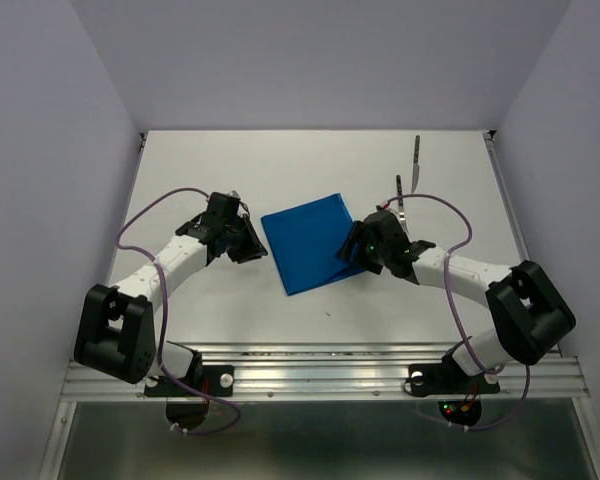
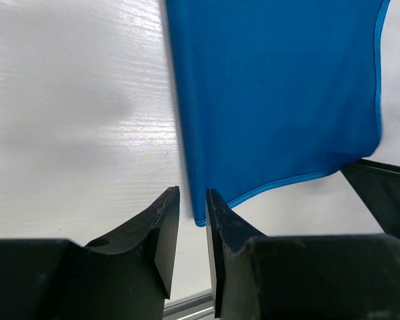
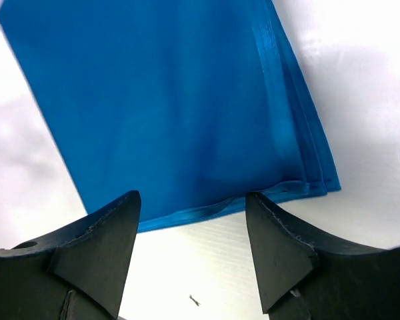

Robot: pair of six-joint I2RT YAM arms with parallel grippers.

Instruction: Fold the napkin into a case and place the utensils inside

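The blue napkin (image 1: 305,240) lies flat on the white table, its layered right-hand edges showing in the right wrist view. My right gripper is open at the napkin's near edge, fingers spread, with no fabric visibly pinched. From above, it covers part of the napkin's lower right side. To the napkin's left, my left gripper (image 1: 250,256) stands apart from it; a narrow gap shows between its fingertips in the left wrist view, nothing held. Toward the back right lie a knife (image 1: 416,165) and what looks like a fork (image 1: 401,200), partly screened by the right arm.
Bare table (image 1: 240,160) extends behind the napkin and to its left. A tiny dark mark (image 3: 195,300) sits on the surface in front of the napkin. Metal rails (image 1: 320,360) run along the front edge.
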